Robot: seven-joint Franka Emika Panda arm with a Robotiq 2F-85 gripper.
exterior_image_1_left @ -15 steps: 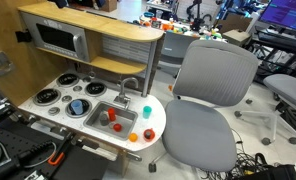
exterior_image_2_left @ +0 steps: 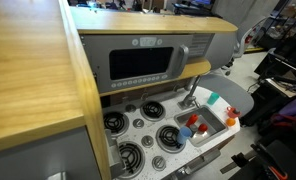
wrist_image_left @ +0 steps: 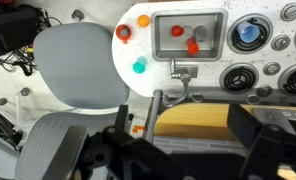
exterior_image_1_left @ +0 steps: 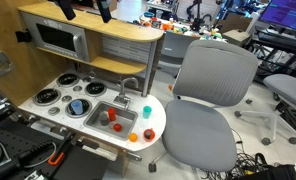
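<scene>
My gripper stands open high over the toy kitchen, its two dark fingers wide apart and nothing between them. In exterior view 1 the gripper (exterior_image_1_left: 85,12) shows at the top edge, in front of the upper shelf. Below it, the sink (wrist_image_left: 166,50) holds a few small red items (wrist_image_left: 192,45). A blue cup (wrist_image_left: 250,31) rests on one of the stove burners. To the other side of the sink, a teal cup (wrist_image_left: 139,65), an orange ball (wrist_image_left: 143,20) and a red round item (wrist_image_left: 123,32) lie on the white counter.
A faucet (exterior_image_1_left: 130,83) rises behind the sink. The microwave (exterior_image_2_left: 138,62) sits under a wooden shelf (exterior_image_2_left: 158,22) that overhangs the counter's back. A grey office chair (exterior_image_1_left: 203,100) stands right beside the counter's rounded end, with cables on the floor beyond.
My gripper has come slightly lower in exterior view 1, so more of its fingers shows at the top. The objects on the counter and in the sink have stayed where they were.
</scene>
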